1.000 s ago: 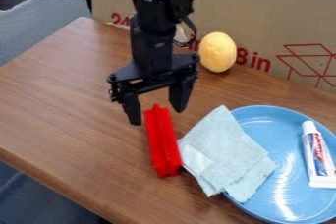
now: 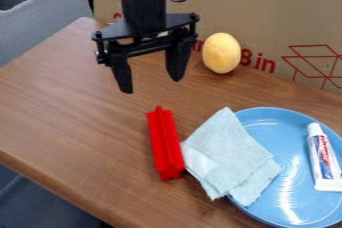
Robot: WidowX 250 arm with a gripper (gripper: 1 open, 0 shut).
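Note:
My black gripper (image 2: 150, 70) hangs open in the upper middle, above the wooden table (image 2: 74, 102), with nothing between its fingers. Below it a red bar-shaped object (image 2: 164, 144) lies lengthwise on the table. Just right of that, a folded pale blue cloth (image 2: 234, 157) rests beside and partly on a blue plate (image 2: 294, 202), which holds a toothpaste tube (image 2: 323, 157) on its right side.
A yellow egg-shaped object (image 2: 222, 53) sits at the back, in front of a cardboard box (image 2: 287, 27) with red print. The left part of the table is clear; a grey surface lies past its left edge.
My gripper has risen and moved slightly to the left, away from the red object. The objects on the table have not moved.

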